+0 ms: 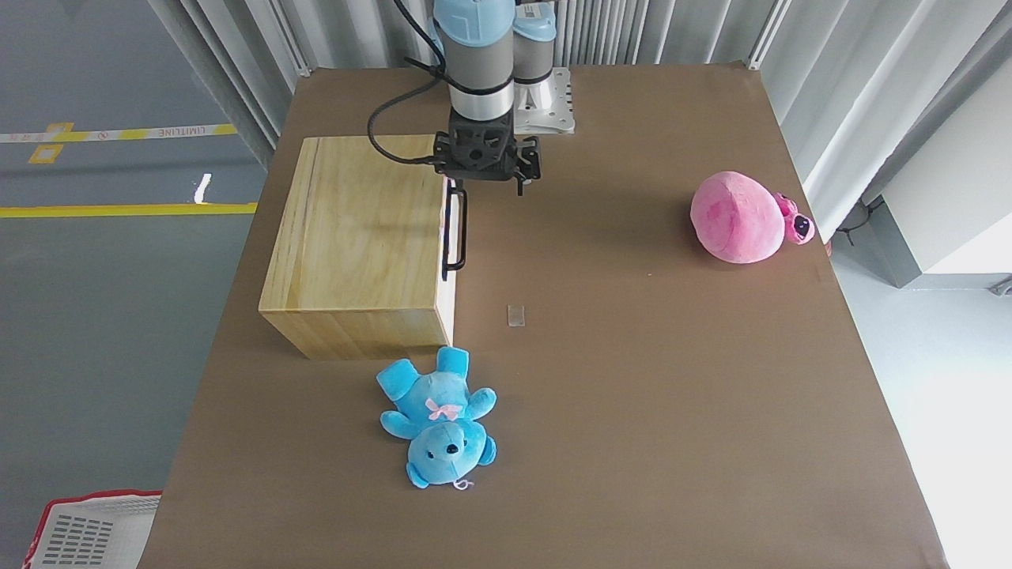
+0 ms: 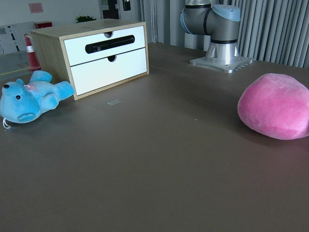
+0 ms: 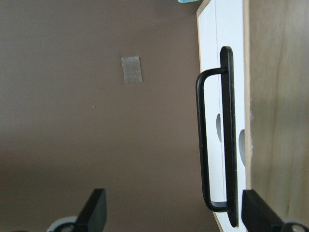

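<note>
A wooden drawer box with white fronts and a black handle stands on the brown table, both drawers closed. My gripper hangs at the handle end of the box, above the table in the front view. In the wrist view its two fingers are wide apart, open, with the handle visible beyond them and nothing held.
A blue teddy bear lies beside the box's near side. A pink plush toy rests at the right of the table. A small clear patch marks the table, whose middle is otherwise free.
</note>
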